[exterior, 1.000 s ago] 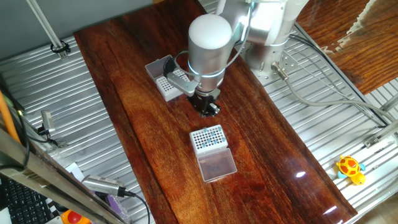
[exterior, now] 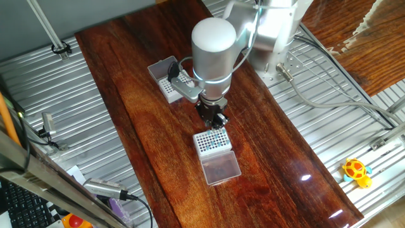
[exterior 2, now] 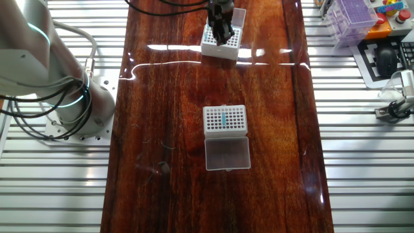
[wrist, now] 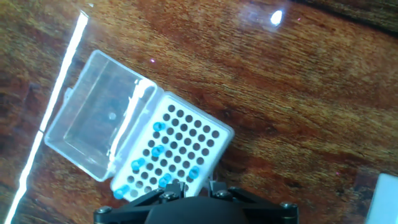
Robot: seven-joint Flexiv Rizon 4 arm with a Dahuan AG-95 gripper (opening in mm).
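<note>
A white tube rack (exterior: pixel 213 143) in an open clear box stands mid-table, with several blue tubes scattered in its holes. In the wrist view this rack (wrist: pixel 180 140) has its clear lid (wrist: pixel 99 118) folded out to the left; one blue tube (wrist: pixel 194 172) sits close to the fingertips. My gripper is open over the rack's lower edge, its two dark fingers apart and nothing visible between them. A second white rack (exterior 2: pixel 224 128), lid open, holds a short line of blue (exterior 2: pixel 224 119) in its middle. Exact fingertip height above the first rack is hard to judge.
The glossy wooden table (exterior: pixel 145 158) is bare around both boxes. The second box's open lid (exterior 2: pixel 228 154) lies flat on it. A toy turtle (exterior: pixel 356 171), a keyboard (exterior: pixel 25 202) and a purple crate (exterior 2: pixel 354 19) are off the table.
My gripper has moved down and slightly right in exterior view 1, from behind the tube rack to its rear edge. Both boxes have stayed in place.
</note>
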